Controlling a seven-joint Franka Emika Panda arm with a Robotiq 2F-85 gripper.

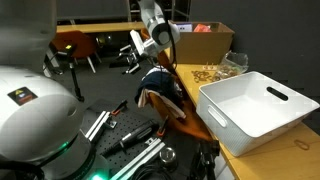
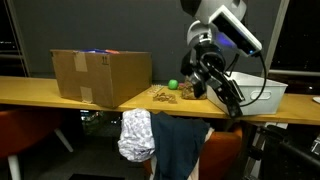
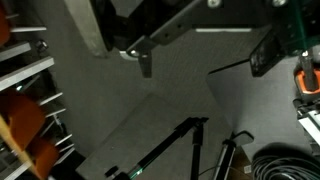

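My gripper is open in the wrist view, its two fingers well apart with only grey floor showing between them. In exterior view 1 the arm's wrist is at the back, beside the long table, with the gripper turned left over the floor. A dark cloth and a white patterned cloth hang over an orange chair in front of the table. The gripper is apart from both cloths in exterior view 1, and neither can be made out in the wrist view.
On the wooden table stand a white bin and a cardboard box. Small brown pieces and a clear container lie between them. Tripod legs and cables are on the floor.
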